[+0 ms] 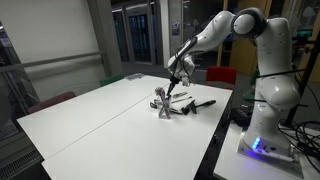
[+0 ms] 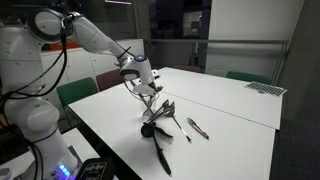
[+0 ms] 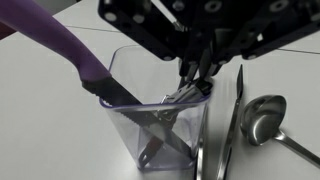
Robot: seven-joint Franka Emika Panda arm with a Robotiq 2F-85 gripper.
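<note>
A clear plastic container [image 3: 128,125] stands on the white table in the wrist view. Inside it leans a knife with a purple handle [image 3: 62,42], its dark serrated blade crossing the container. Another metal utensil [image 3: 182,97] lies partly within, near the right rim. My gripper points down at that rim, close to the utensil. The fingertips are dark and overlap the utensil, so whether anything is between them is hidden. From the side, the gripper [image 2: 157,92] is low over the container.
A metal ladle [image 3: 264,120] and a long narrow metal tool [image 3: 230,125] lie right of the container. In exterior view 2, a black utensil [image 2: 160,150] and a small tool [image 2: 198,130] lie on the table [image 2: 235,120]. Much of the tabletop is bare.
</note>
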